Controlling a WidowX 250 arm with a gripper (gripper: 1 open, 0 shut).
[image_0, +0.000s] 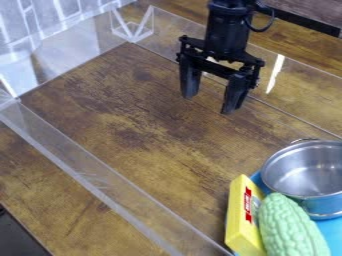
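Observation:
My black gripper (214, 82) hangs over the wooden tray floor near the top centre of the camera view. Its two fingers stand apart, open, with nothing visible between them. A metal pot (305, 168) sits at the right, with a yellow box (242, 215) and a green corn-like vegetable (290, 230) in front of it at the bottom right.
Clear plastic walls (94, 180) border the wooden surface (120, 120) on the left and at the back. Most of the middle and left of the wood is bare. A blue surface lies under the pot and vegetable.

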